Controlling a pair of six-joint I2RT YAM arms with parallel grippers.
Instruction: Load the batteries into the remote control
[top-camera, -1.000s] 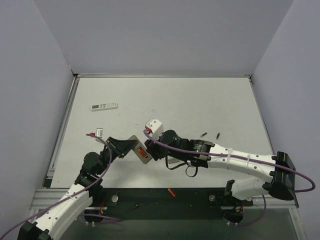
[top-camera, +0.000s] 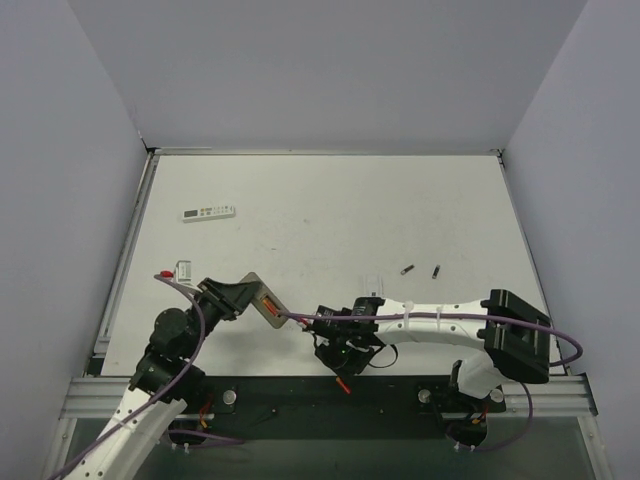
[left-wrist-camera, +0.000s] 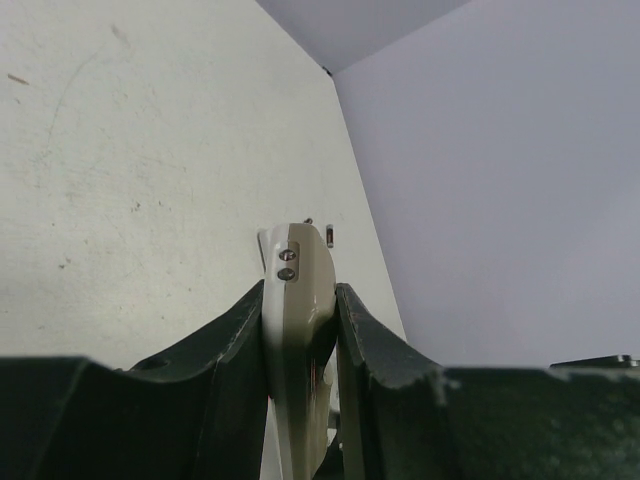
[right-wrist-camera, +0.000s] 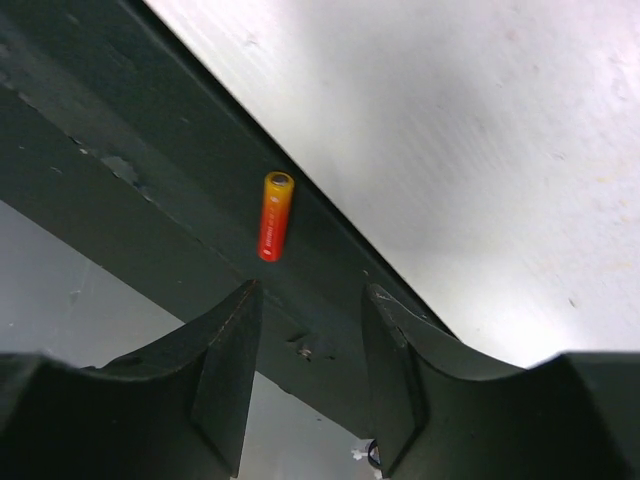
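Observation:
My left gripper (top-camera: 240, 292) is shut on the remote (left-wrist-camera: 300, 264), whose open battery bay with an orange battery shows in the top view. My right gripper is part open and empty, pointing down over the table's front edge. Beyond its fingertips a loose red-orange battery (right-wrist-camera: 275, 217) lies on the dark strip along that edge, also visible in the top view just below the right gripper.
A white remote (top-camera: 208, 213) lies at the back left. Two small dark pieces (top-camera: 407, 269) lie at the right. The back of the table is clear except for the white remote at the left.
My right gripper has moved away from the held remote, down to the front edge near the loose battery. The left gripper has shifted slightly left with the remote.

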